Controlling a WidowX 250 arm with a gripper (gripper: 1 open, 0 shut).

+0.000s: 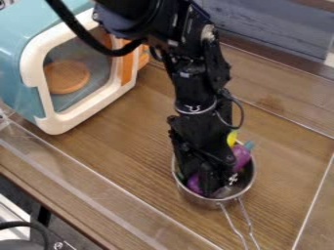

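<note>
The black gripper [209, 171] reaches down into a metal pot [237, 195] with a wire handle on the wooden counter. Its fingertips are hidden among the pot's contents, so their grip cannot be made out. A purple toy [243, 156] and a yellow piece [232, 139] show at the pot's back right, partly behind the gripper.
A toy microwave [59, 119], light blue and white with an open window and an orange disc inside, stands at the back left. Bare counter [117, 151] lies left of the pot. A wall [280, 29] runs behind.
</note>
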